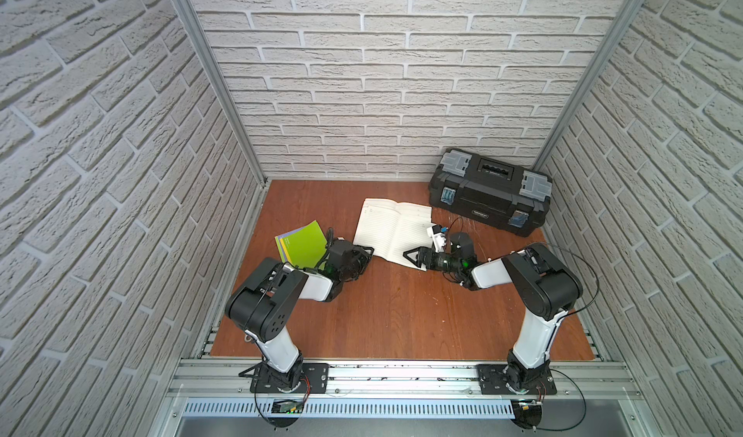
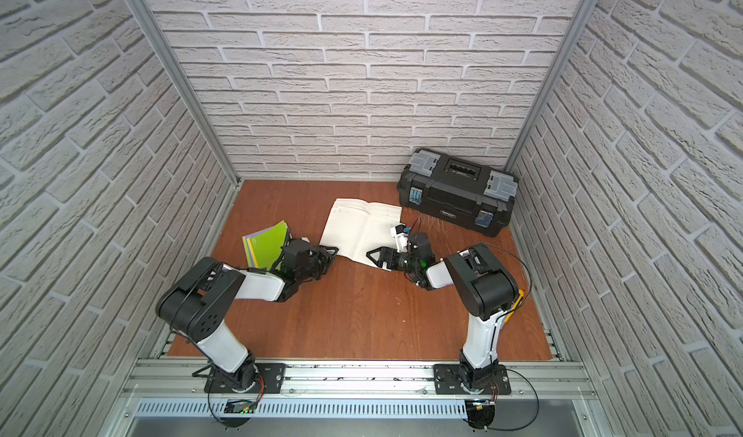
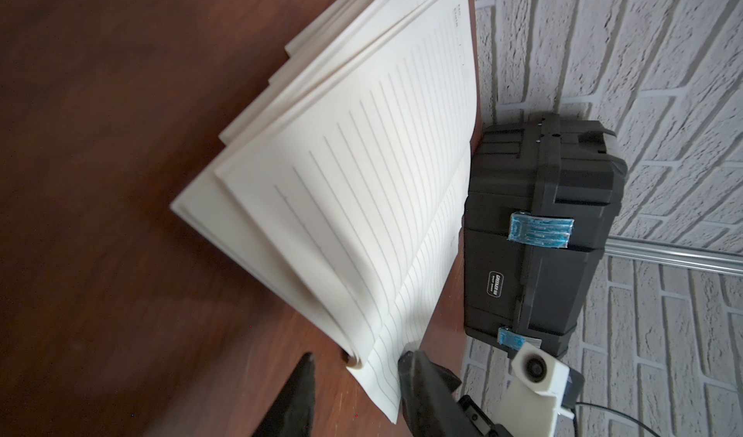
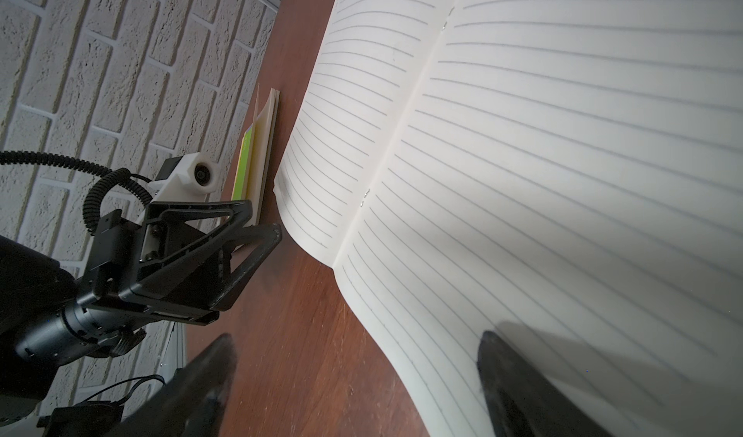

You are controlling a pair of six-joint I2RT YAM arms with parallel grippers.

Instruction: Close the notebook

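Note:
The notebook (image 1: 387,228) lies open on the wooden table, its lined pages fanned at the left edge in the left wrist view (image 3: 348,166). My left gripper is at the notebook's near left corner, fingers apart with nothing seen held. My right gripper is over the near part of the right-hand page (image 4: 557,205), its blurred fingers wide apart and one casting a shadow on the paper.
A stack of coloured notebooks (image 1: 302,239) lies left, behind my left arm. A black toolbox (image 1: 491,189) stands at the back right. Bare table (image 1: 387,321) lies in front of the notebook.

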